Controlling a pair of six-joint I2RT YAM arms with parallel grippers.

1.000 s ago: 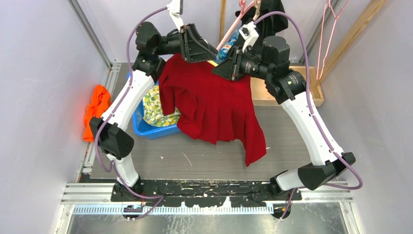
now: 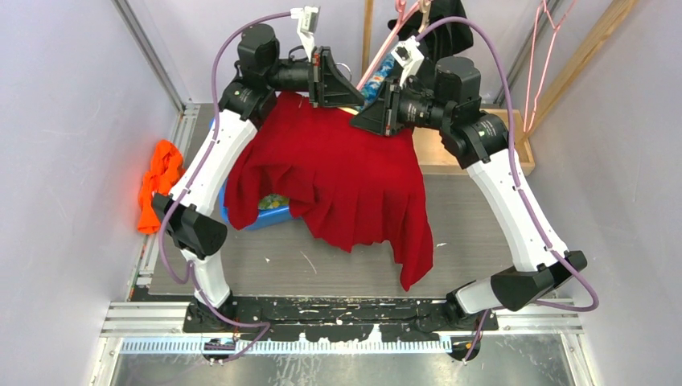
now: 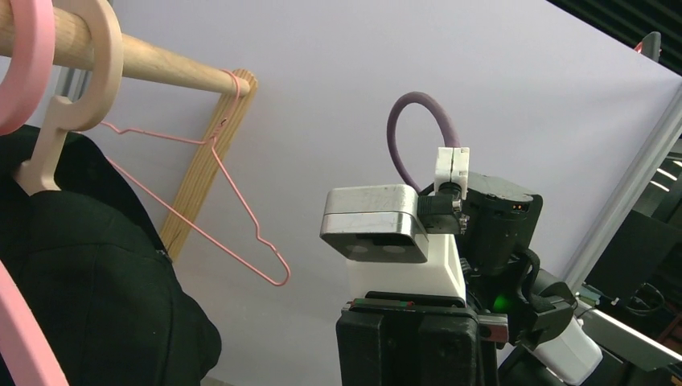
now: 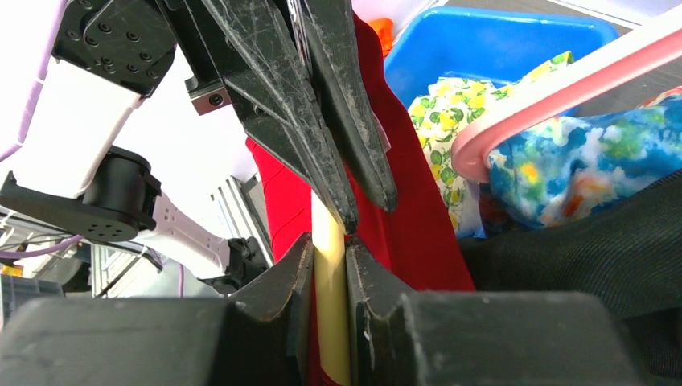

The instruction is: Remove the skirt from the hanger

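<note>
The red skirt (image 2: 338,185) hangs draped below both grippers, its pleated hem spread over much of the blue bin. A pale yellow hanger bar (image 4: 330,301) runs between the grippers at the skirt's top. My left gripper (image 2: 326,84) is at the bar's upper end; in the right wrist view its fingers (image 4: 334,137) close round that end. My right gripper (image 2: 382,117) is lower and to the right, its fingers either side of the bar in the right wrist view; whether they grip it is unclear.
A wooden rail (image 3: 161,60) holds hangers, a black garment (image 3: 104,289) and an empty pink wire hanger (image 3: 249,217). The blue bin (image 2: 265,217) holds patterned cloth. Orange cloth (image 2: 157,185) lies at the left. A wooden base (image 2: 434,161) is at the back right.
My left gripper has shifted slightly to the right. The skirt's left side has swung leftward over the bin, hiding the yellow patterned cloth, and its lower right corner hangs further forward.
</note>
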